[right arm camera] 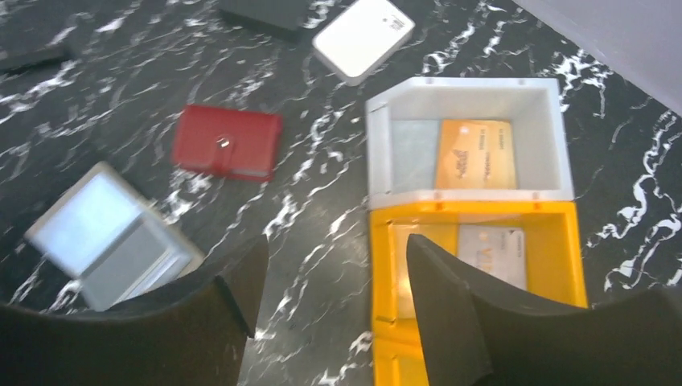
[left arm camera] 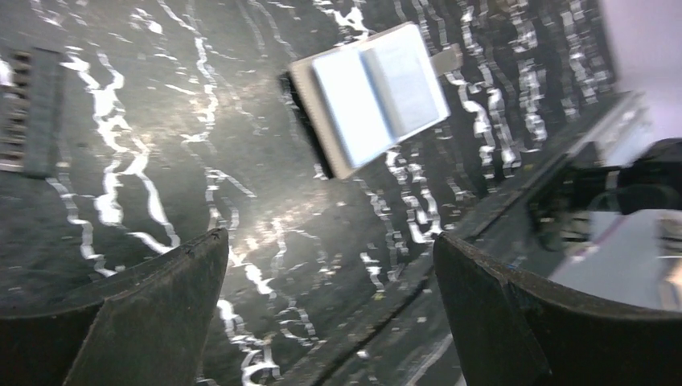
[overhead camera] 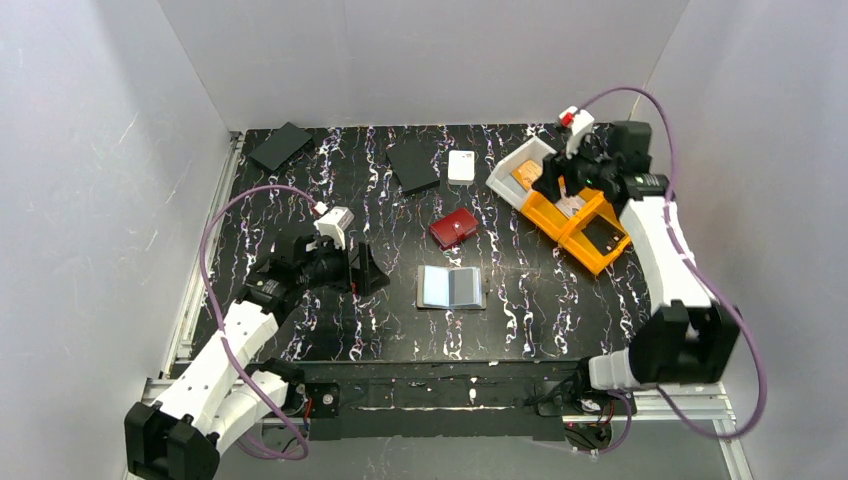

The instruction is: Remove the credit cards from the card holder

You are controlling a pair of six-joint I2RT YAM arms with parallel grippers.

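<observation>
An open card holder [overhead camera: 436, 288] with clear sleeves lies flat at the front middle, also in the left wrist view [left arm camera: 346, 104]. A red closed wallet [overhead camera: 454, 226] lies behind it. An orange card [right arm camera: 474, 153] lies in the white tray and a pale card [right arm camera: 492, 251] in the orange tray. My left gripper is open, left of the card holder, with nothing between its fingers. My right gripper is open above the trays, nothing between its fingers.
A white tray [right arm camera: 378, 145] and orange trays [right arm camera: 555, 233] stand at the right. A white case [overhead camera: 461, 166] and black flat pieces [overhead camera: 412, 168] lie at the back. Marble table around the holder is clear.
</observation>
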